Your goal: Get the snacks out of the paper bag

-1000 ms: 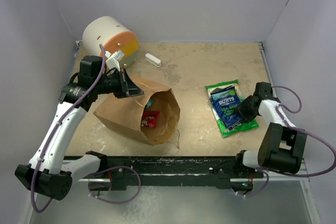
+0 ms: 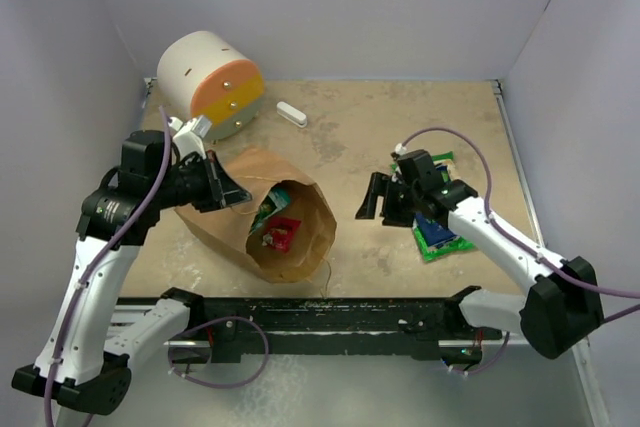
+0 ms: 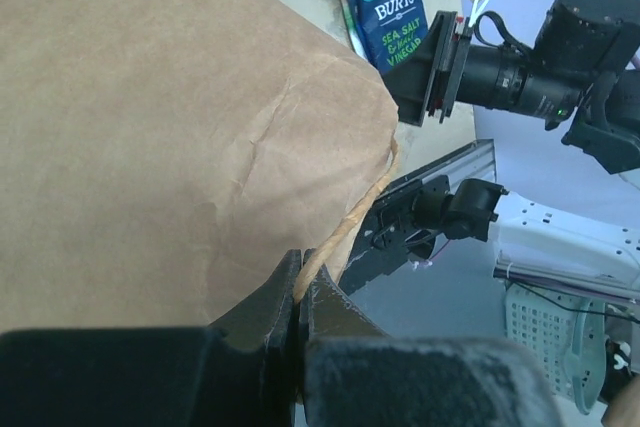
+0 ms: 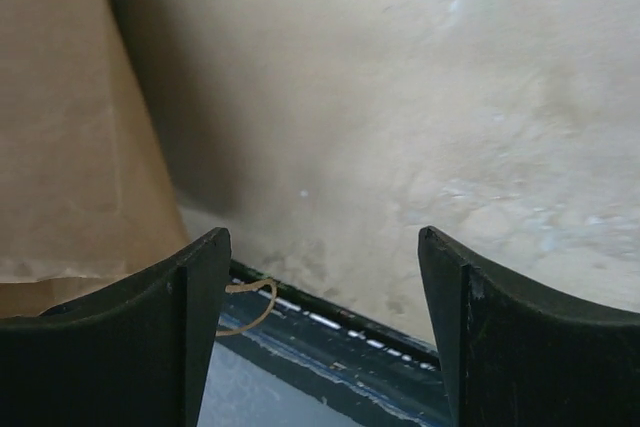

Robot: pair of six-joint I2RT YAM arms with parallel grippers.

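Observation:
A brown paper bag (image 2: 215, 232) lies on its side, mouth facing right, with a red snack packet (image 2: 280, 234) and a green packet (image 2: 272, 202) inside. My left gripper (image 2: 226, 195) is shut on the bag's twisted paper handle (image 3: 350, 219) at the upper rim. My right gripper (image 2: 376, 197) stands open right of the bag's mouth, over bare table (image 4: 400, 117), nothing between its fingers. Under the right arm lie snack bags (image 2: 445, 242), the top one a blue Burts packet (image 3: 392, 17).
A white cylindrical box (image 2: 185, 72) with orange and yellow front sits at back left. A small white bar (image 2: 291, 114) lies beside it. The back middle of the table is clear; walls bound the sides and back.
My right gripper has moved left from the stacked snack bags toward the paper bag. My left gripper has shifted left, and the bag's opening has moved slightly with it.

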